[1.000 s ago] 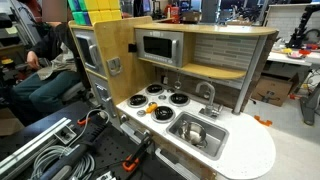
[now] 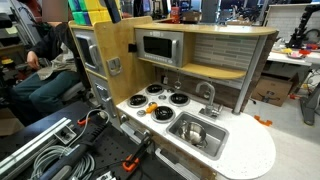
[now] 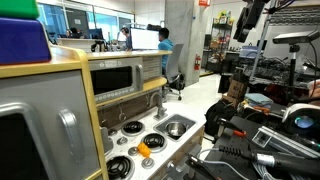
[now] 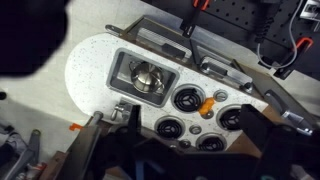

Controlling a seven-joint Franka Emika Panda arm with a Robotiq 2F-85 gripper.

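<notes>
High above the toy kitchen my gripper hangs open, its two dark fingers wide apart and nothing visible between them. Below it, in the wrist view, a shiny metal pot (image 4: 146,75) sits in the sink (image 4: 157,97). An orange object (image 4: 206,106) lies among the stove's burners; exterior view 2 shows this orange thing (image 3: 144,150) on the cooktop too. The silver faucet (image 2: 207,92) rises behind the sink.
A microwave (image 2: 159,46) stands under the wooden shelf (image 2: 215,71). Colored boxes (image 2: 90,12) top the cabinet at the left. The white counter end (image 2: 247,148) right of the sink is bare. Cables (image 2: 48,160) lie on the dark table in front.
A dark part of the arm now shows at the top of exterior view 1, where it was absent before. The kitchen items have not moved.
</notes>
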